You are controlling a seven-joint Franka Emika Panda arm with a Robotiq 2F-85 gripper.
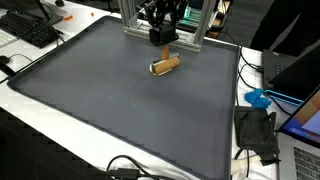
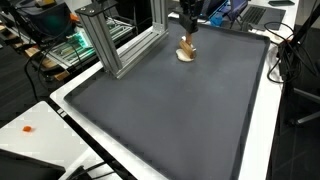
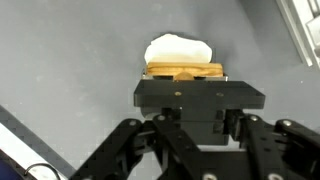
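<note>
A light wooden piece (image 1: 167,65), a long bar with an upright part, hangs or rests at a white round disc (image 1: 154,69). My gripper (image 1: 164,44) comes down from above and is shut on the upright part. In exterior view 2 the gripper (image 2: 188,31) is over the wooden piece (image 2: 187,44), and the disc (image 2: 183,57) shows beneath. Beyond my gripper in the wrist view, only a strip of wood (image 3: 185,70) and part of the disc (image 3: 178,48) show. Whether wood and disc touch, I cannot tell.
The grey table (image 1: 120,85) is wide and bare in front and to the left. A silver-grey metal frame (image 1: 201,52) stands close behind the gripper. Along the right edge lie a blue object (image 1: 257,98) and a black pouch (image 1: 256,132).
</note>
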